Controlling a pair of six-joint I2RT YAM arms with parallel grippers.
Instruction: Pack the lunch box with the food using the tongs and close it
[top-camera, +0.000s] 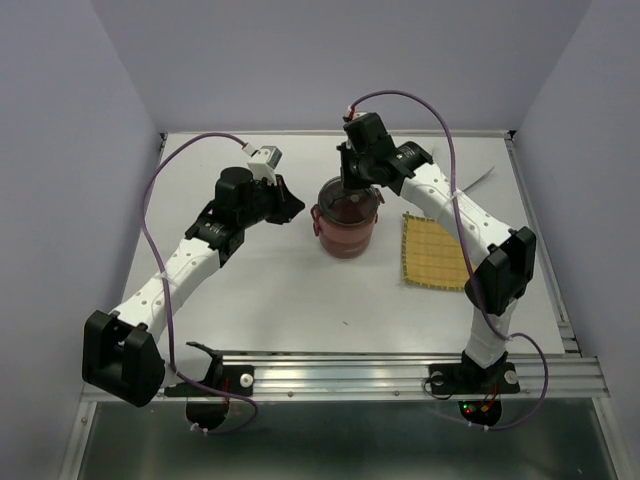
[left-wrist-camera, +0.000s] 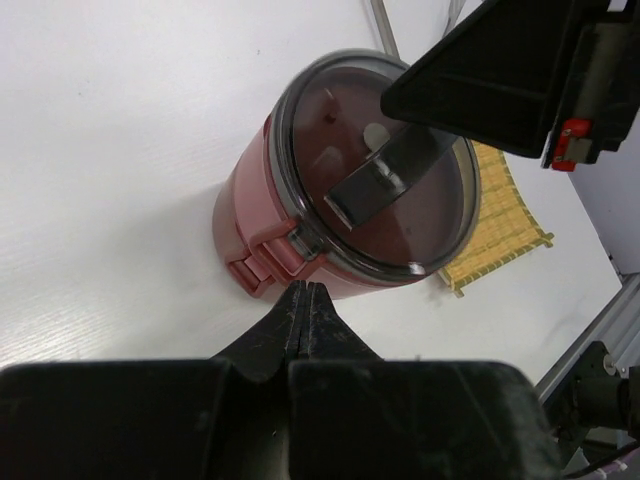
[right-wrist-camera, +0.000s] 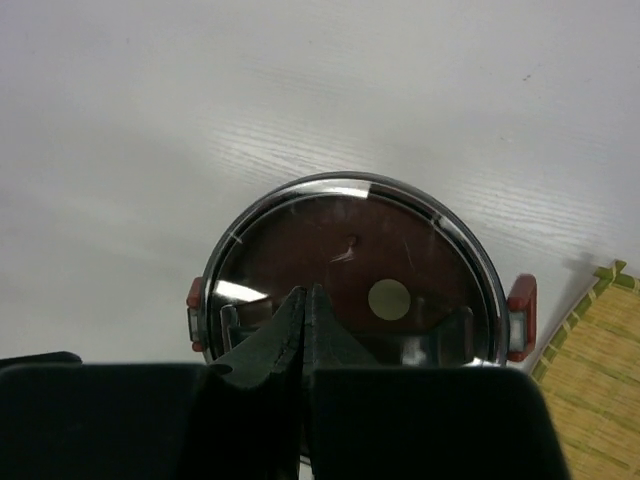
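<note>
A red lunch box (top-camera: 343, 235) with a clear-topped dark lid (right-wrist-camera: 340, 240) stands mid-table; the lid has a dark handle bar and clips at the sides. My right gripper is shut, above the lid, nothing showing between its fingers; whether it touches the handle is unclear. My left gripper is shut and empty, just left of the box near its clip (left-wrist-camera: 270, 250).
A yellow bamboo mat (top-camera: 440, 255) lies right of the box. Light metal utensils (top-camera: 478, 180) lie behind it, partly hidden by my right arm. The table's left side and front are clear.
</note>
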